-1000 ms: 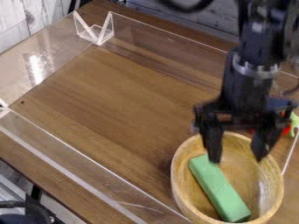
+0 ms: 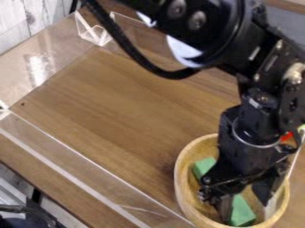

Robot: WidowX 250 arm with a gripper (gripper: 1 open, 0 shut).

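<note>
My black gripper (image 2: 243, 189) is down inside a round wooden bowl (image 2: 188, 169) at the lower right, standing open over a green block (image 2: 240, 212). The arm hides much of the block and the back of the bowl. Whether the fingertips touch the block I cannot tell.
Bare wooden table (image 2: 107, 120) fills the left and middle. Clear plastic strips run along its left and front edges, with a clear bracket (image 2: 95, 29) at the upper left. Small red and green items show behind the arm at the right.
The arm has come down and toward the front, from above the back of the bowl into it over the green block, now covering more of the block.
</note>
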